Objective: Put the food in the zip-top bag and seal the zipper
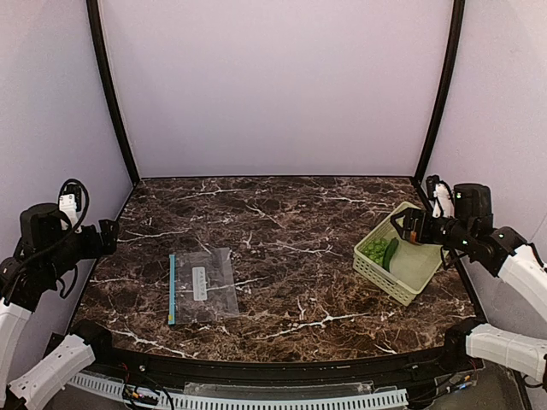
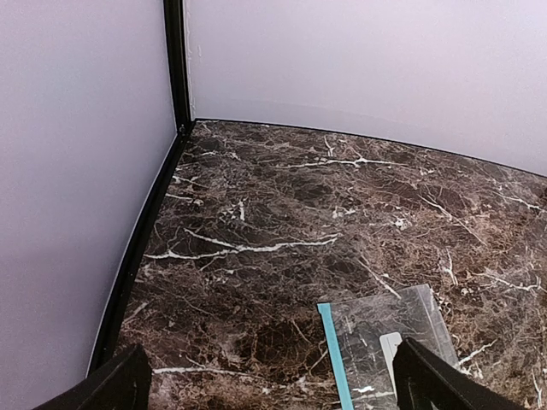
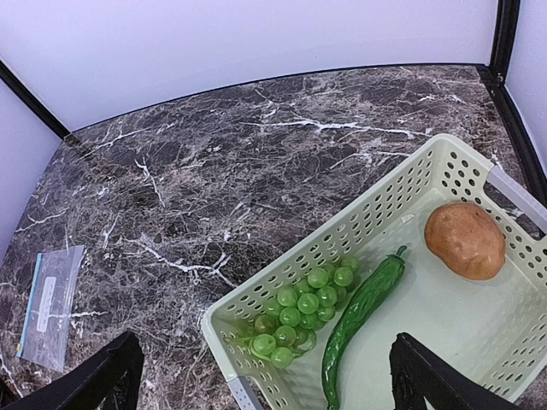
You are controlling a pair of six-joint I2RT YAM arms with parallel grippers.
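Note:
A clear zip top bag with a blue zipper strip along its left edge lies flat and empty on the left part of the table. Green grapes, a long green cucumber-like vegetable and a round brown bun or potato rest in a pale basket at the right. My left gripper hangs open at the far left, beside the bag and apart from it. Over the basket, my right gripper is open, its fingers empty and clear of the food.
Dark marbled table lies bare between bag and basket. Pale walls close off the back and both sides, with black frame bars at the corners.

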